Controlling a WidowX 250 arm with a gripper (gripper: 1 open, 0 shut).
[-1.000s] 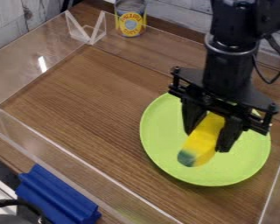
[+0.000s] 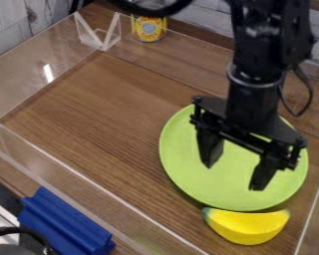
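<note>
My black gripper [image 2: 239,147] is open over a green plate [image 2: 189,169], its two fingers apart with nothing between them. A yellow wedge-shaped object [image 2: 246,225] lies just off the plate's front edge, toward the bottom right, below the gripper in the view.
A blue ribbed object [image 2: 63,227] is at the bottom left. A yellow-labelled can [image 2: 149,26] stands at the back, near a clear plastic piece [image 2: 101,32]. The wooden surface [image 2: 96,120] left of the plate is clear, with transparent walls along the left.
The yellow object was at my gripper over the plate and now lies in front of the plate. The gripper has let it go and shifted slightly.
</note>
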